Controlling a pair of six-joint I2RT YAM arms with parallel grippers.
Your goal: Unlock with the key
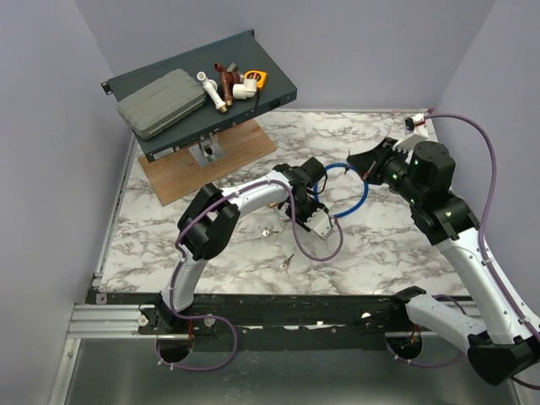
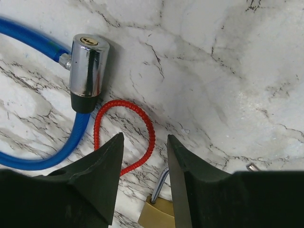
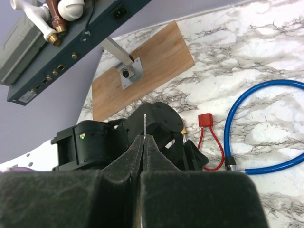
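Note:
In the right wrist view, my right gripper is shut on a thin metal key [image 3: 145, 124], seen nearly edge-on and pointing away from the fingertips. It hangs above the right part of the blue cable lock [image 1: 364, 196]. My left gripper is part open over the table, with nothing gripped. Below its fingers lie a red cable loop [image 2: 151, 135] and a brass padlock [image 2: 159, 213], partly hidden by a finger. The blue lock's chrome cylinder [image 2: 88, 66] lies to the upper left, its keyhole end showing. The red lock's body [image 3: 205, 119] shows in the right wrist view.
A raised dark shelf [image 1: 278, 91] on a wooden base [image 1: 173, 179] stands at the back left, carrying a grey case [image 1: 162, 103] and pipe fittings [image 1: 224, 89]. Small metal pieces [image 1: 286, 262] lie on the marble. The front right of the table is clear.

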